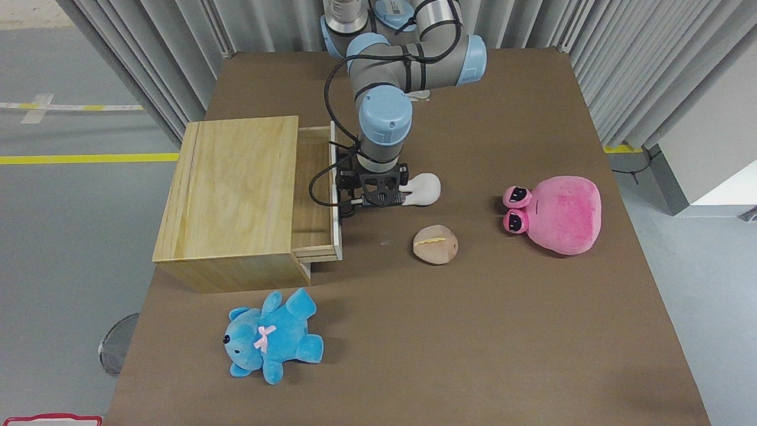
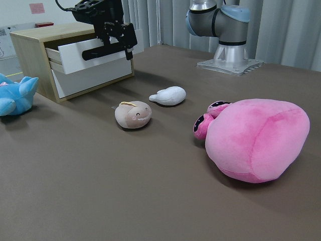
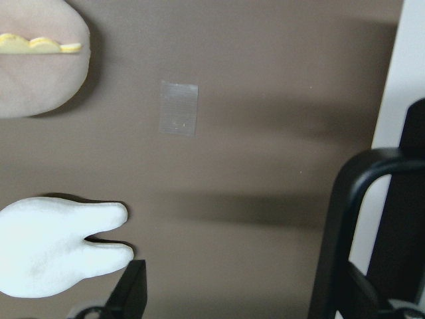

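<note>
My gripper [image 2: 113, 42] is at the white front [image 2: 83, 55] of the upper drawer of the wooden cabinet [image 1: 227, 191], which stands part way out. In the wrist view a black handle [image 3: 358, 193] on that front lies between or beside my fingers; whether they are shut on it I cannot tell. A white plush [image 3: 46, 246] lies on the table just right of my gripper in the front view, with a beige round plush [image 1: 434, 252] nearer the front.
A pink plush [image 1: 560, 213] lies to the right and a blue bear [image 1: 284, 337] near the cabinet's front corner. The table's right and front areas [image 1: 511, 341] are mostly clear.
</note>
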